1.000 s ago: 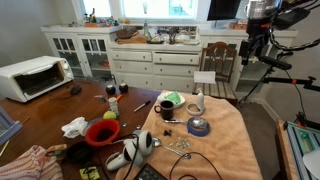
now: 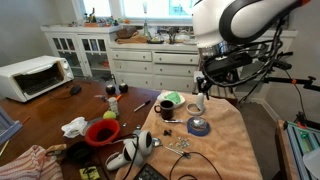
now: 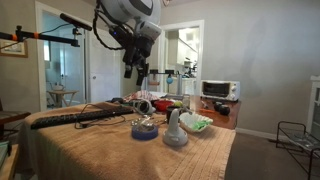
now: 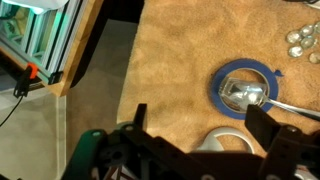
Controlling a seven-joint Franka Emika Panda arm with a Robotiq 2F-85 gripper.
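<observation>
My gripper (image 2: 210,84) hangs open above the table, with nothing between its fingers. In the wrist view its two dark fingers (image 4: 139,117) stand wide apart over the tan cloth (image 4: 170,60). A blue ring with a metal scoop or spoon (image 4: 243,92) lying across it is ahead of the right finger. In exterior view 1 this blue-rimmed round thing (image 2: 198,127) rests on the cloth below the gripper. Close by stands a pale grey bottle-like object (image 3: 175,128); the wrist view shows a pale looped object (image 4: 230,136) partly behind the gripper.
A black mug (image 2: 166,109), a green-and-white tray (image 2: 170,98), a red bowl (image 2: 102,132) and a white hair-dryer-like object (image 2: 131,152) crowd the table's left. Small round pieces (image 4: 305,40) lie near the blue ring. The cloth's near right is clear.
The arm has swung left and in from the right side, so the gripper now hangs over the table's back right. The objects on the table have not visibly moved.
</observation>
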